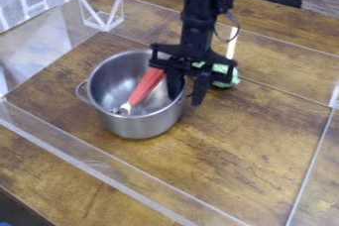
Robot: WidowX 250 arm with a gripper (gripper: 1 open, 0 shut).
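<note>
A steel pot [122, 121] stands on the wooden table. A red-handled utensil [145, 93] with a metal end lies across its inside. My black gripper [179, 81] is over the pot's right side; what is between its fingers is hidden by its own body, and the fingers look closed at the pot's rim. Behind the gripper, to the right, lie a green object [225, 77] and a pale stick [232, 42], partly hidden.
The wooden table [252, 161] is bare at the right and front. Clear plastic edges border the area, and a white frame-like piece [103, 17] stands at the back left.
</note>
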